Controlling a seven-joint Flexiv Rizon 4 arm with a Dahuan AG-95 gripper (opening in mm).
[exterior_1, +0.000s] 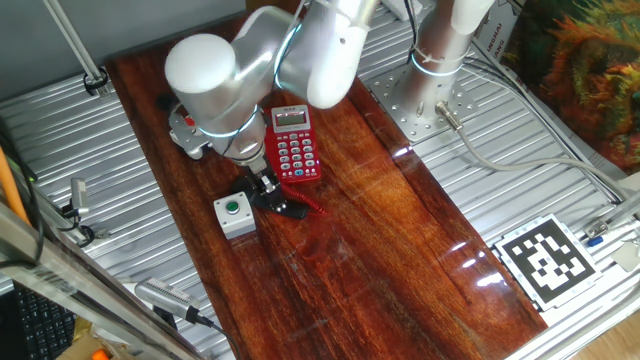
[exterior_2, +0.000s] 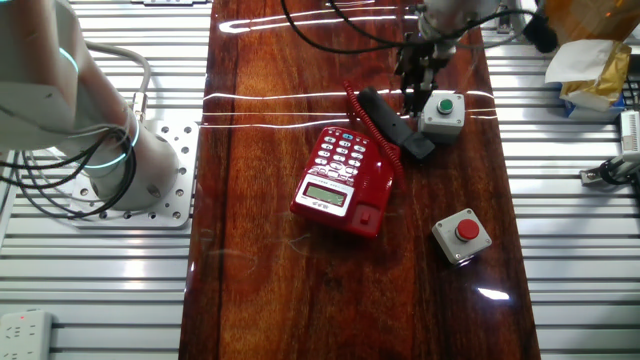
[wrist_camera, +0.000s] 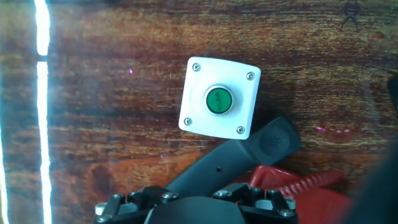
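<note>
A white button box with a green button (exterior_1: 232, 208) stands on the wooden table; in the wrist view the green button (wrist_camera: 219, 100) faces the camera near the middle. My gripper (exterior_1: 268, 186) points down beside this box, over the black handset (exterior_1: 292, 209). The red telephone (exterior_2: 345, 180) lies close by, with its handset (exterior_2: 397, 125) off the base and reaching to the green-button box. Only the top of my gripper shows along the bottom edge of the wrist view, and how its fingers stand is unclear.
A second box with a red button (exterior_2: 467, 230) sits farther along the same table side, partly covered by the arm in exterior view 1. The coiled red cord (exterior_2: 370, 125) runs beside the handset. Much of the table (exterior_1: 370, 270) is bare.
</note>
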